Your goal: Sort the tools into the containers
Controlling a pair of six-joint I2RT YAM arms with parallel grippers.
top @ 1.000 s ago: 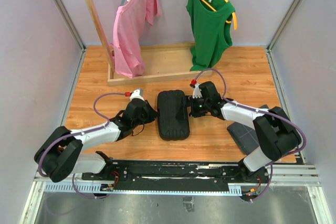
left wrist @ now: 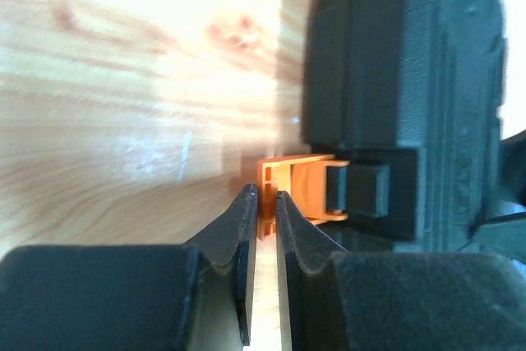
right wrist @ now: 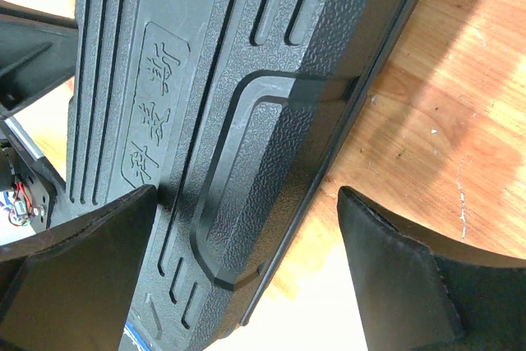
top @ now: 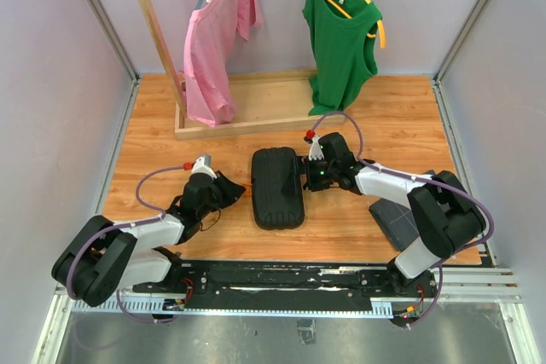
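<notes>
A black ribbed plastic case (top: pixel 278 188) lies mid-table, seen closely in the right wrist view (right wrist: pixel 214 121). My left gripper (top: pixel 241 189) is just off its left side; in the left wrist view its fingertips (left wrist: pixel 291 252) are close together at an orange latch (left wrist: pixel 306 187) on the case; whether they grip it is unclear. My right gripper (top: pixel 304 172) is at the case's right side, its two fingers apart in the right wrist view, one over the case's ribbed face.
A dark flat panel (top: pixel 395 224) lies at the right. A wooden rack (top: pixel 247 130) with pink (top: pixel 213 57) and green (top: pixel 337 49) shirts stands at the back. Table space is clear left of the case.
My left gripper has moved left, away from the case's side, and orange now shows between them. The case and my right gripper have shifted very slightly left.
</notes>
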